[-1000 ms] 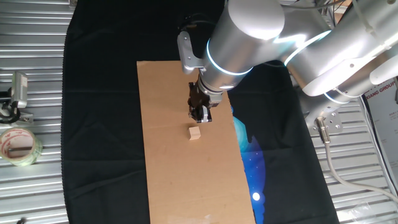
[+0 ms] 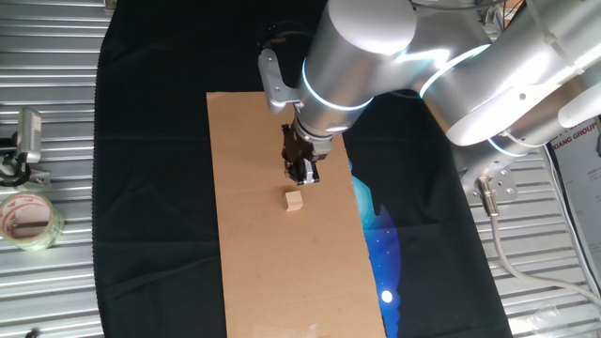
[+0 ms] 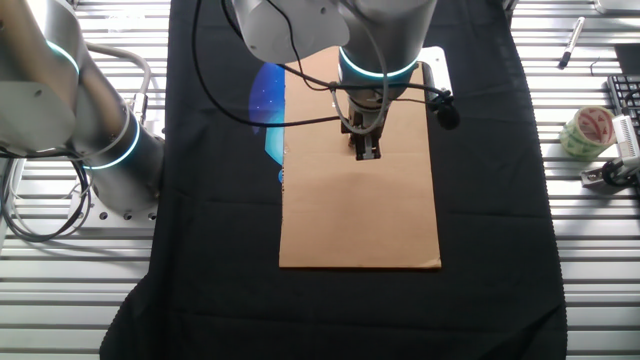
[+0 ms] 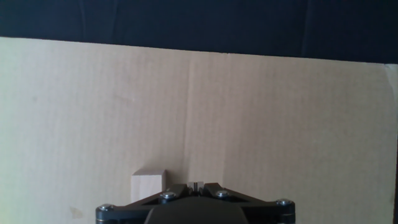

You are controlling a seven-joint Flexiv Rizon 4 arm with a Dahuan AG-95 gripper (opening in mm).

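Observation:
A small pale wooden block point(image 2: 294, 201) rests on a brown cardboard sheet point(image 2: 282, 272). Just above it in exterior view 1 is my gripper point(image 2: 304, 176), held over the cardboard and apart from the block. In the wrist view the block point(image 4: 148, 185) shows to the left of my gripper, its lower part hidden behind the black linkage. The fingertips meet in the middle, with nothing seen between them. Exterior view 2 has the gripper point(image 3: 368, 153) over the upper part of the sheet; the block does not show there.
Black cloth point(image 2: 155, 216) surrounds the cardboard. A blue printed piece point(image 2: 380, 253) sticks out along the sheet's right side. A tape roll point(image 2: 31, 222) stands on the metal slats at the far left. Most of the cardboard is bare.
The upper arm and wrist have shifted slightly left in exterior view 1, while the fingertips stay almost in place. The block has not moved.

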